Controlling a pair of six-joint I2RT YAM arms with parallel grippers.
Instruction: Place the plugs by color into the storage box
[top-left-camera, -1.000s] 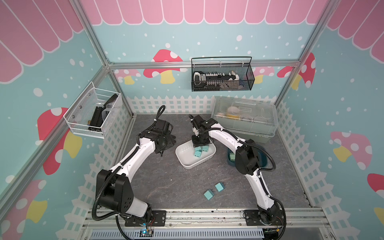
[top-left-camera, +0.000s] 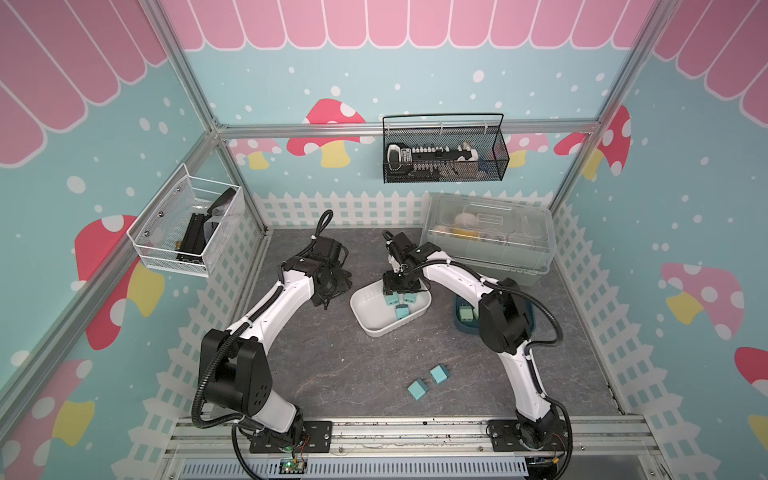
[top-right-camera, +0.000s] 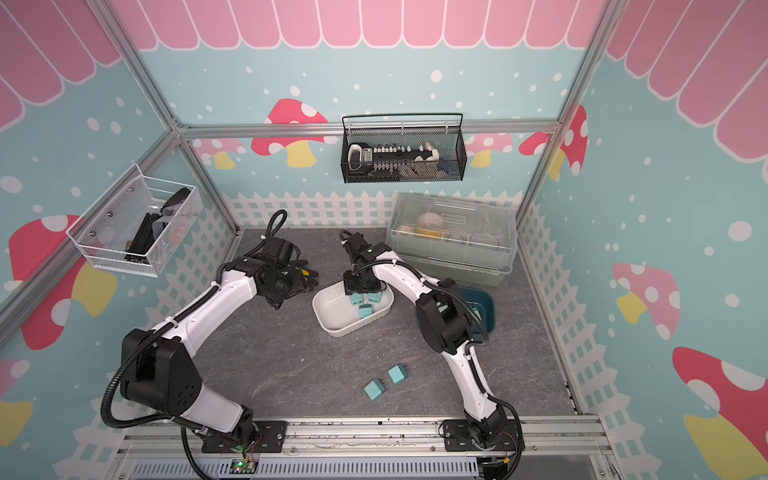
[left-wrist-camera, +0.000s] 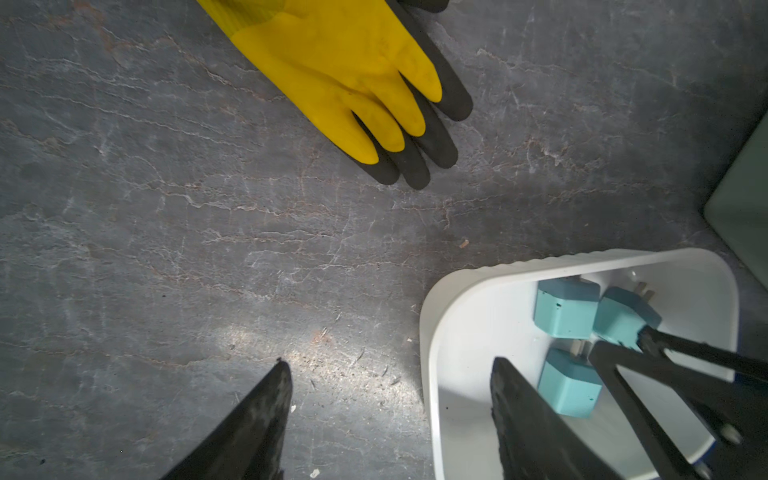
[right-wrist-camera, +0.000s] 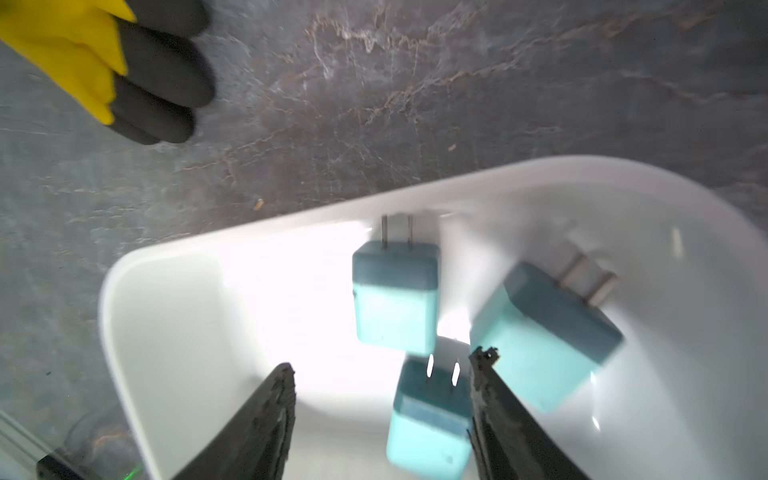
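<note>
Three turquoise plugs lie in the white box at mid-table: one by its back wall (right-wrist-camera: 397, 300), a tilted one to its right (right-wrist-camera: 544, 344), and a nearer one (right-wrist-camera: 428, 424). My right gripper is over this white box (top-left-camera: 369, 320), open; its right finger overlaps two plugs in the right wrist view, and contact cannot be told. My left gripper hangs open left of the box, nothing between its fingers. Two more turquoise plugs (top-left-camera: 417, 389) (top-left-camera: 439, 373) lie on the table in front. A pale green plug (top-left-camera: 466, 313) sits in the dark blue bin (top-left-camera: 528, 308), partly hidden.
A yellow and black glove (left-wrist-camera: 336, 72) lies behind the left gripper. The lidded clear box (top-left-camera: 488, 240) stands at the back right. The right arm passes over the blue bin. The front left of the table is clear.
My right gripper has shifted slightly rightward over the white box. The nearest plug in the box has moved a little toward the front right and turned. The left arm has barely moved.
</note>
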